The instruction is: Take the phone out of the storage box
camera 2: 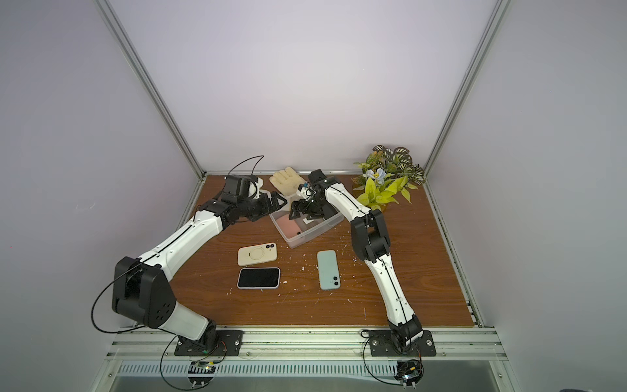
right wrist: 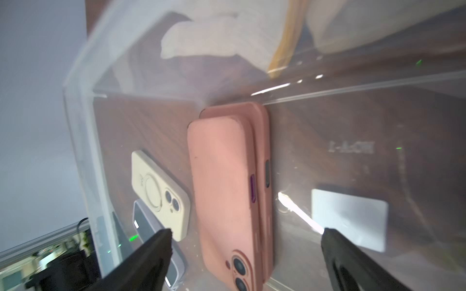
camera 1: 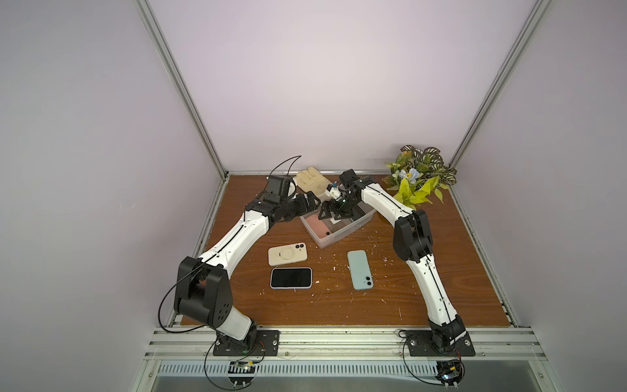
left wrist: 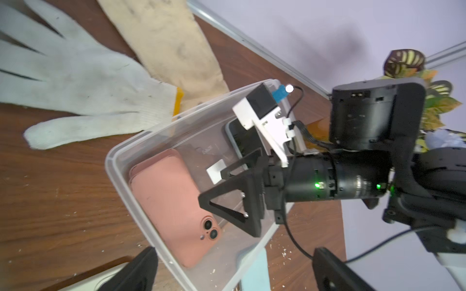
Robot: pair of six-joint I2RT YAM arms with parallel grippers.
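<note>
The clear storage box (left wrist: 116, 165) stands toward the back of the table. In its left end two pink phones (right wrist: 223, 189) lie stacked, the upper one slightly offset, cameras toward the near side. A dark phone (left wrist: 245, 138) lies at the right end, partly hidden by the right arm. My right gripper (camera 1: 324, 210) is over the box, open and empty, with the pink phones between and below its spread fingers in the right wrist view. Open and empty too, my left gripper (camera 1: 313, 201) hovers by the box's left side, its fingers (left wrist: 133, 274) far apart.
On the table in front lie a cream phone (camera 1: 287, 254), a black-screened phone (camera 1: 291, 277) and a light-blue phone (camera 1: 360, 269). Gloves (left wrist: 92, 82) lie behind and left of the box; a plant (camera 1: 421, 176) stands back right. The front right is clear.
</note>
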